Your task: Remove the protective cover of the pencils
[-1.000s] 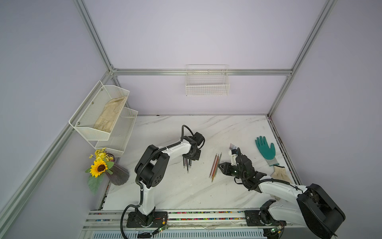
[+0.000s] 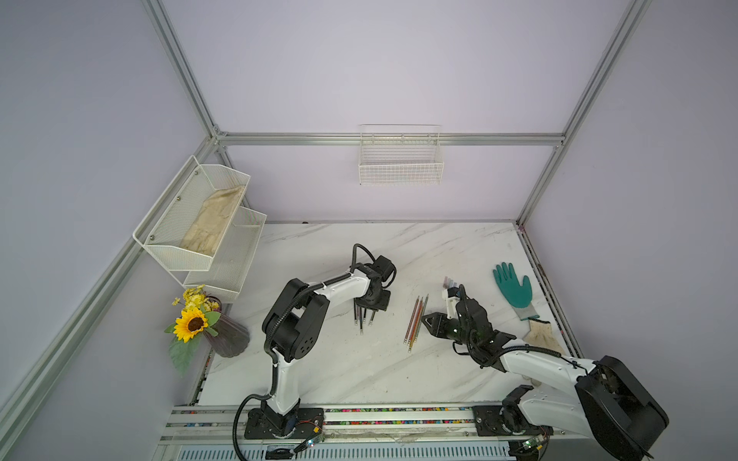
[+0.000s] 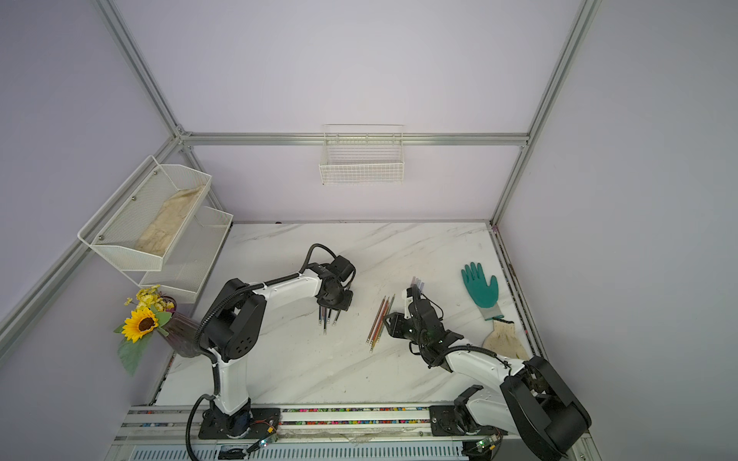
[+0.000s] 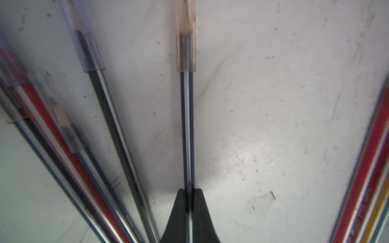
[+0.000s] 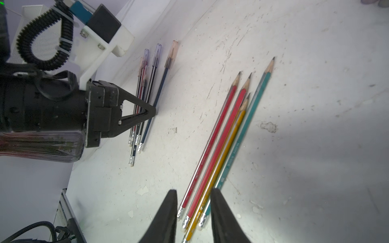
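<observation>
In the left wrist view, a dark blue pencil [image 4: 187, 121] with a translucent orange cover [image 4: 186, 48] over its point runs between the fingertips of my left gripper, which is shut on it. Left of it lie a black pencil [image 4: 117, 133] under a purple cover [image 4: 87, 48] and several more covered pencils, among them a red one [image 4: 60, 137]. My right gripper is open, fingers apart and empty, over the table near a group of pencils with bare points: red [image 5: 210, 141], yellow [image 5: 222, 162] and teal [image 5: 247, 125].
A few small translucent pieces [image 2: 450, 282] lie behind my right gripper. Farther right are a green glove [image 2: 513, 287] and a beige glove [image 2: 542, 336]. A vase of sunflowers [image 2: 227, 336] stands at the left edge. Much of the front table is clear.
In the top left view, one pencil end under my left gripper has shifted right, away from the others. That gripper has moved only slightly. The right arm looks nearly still.
</observation>
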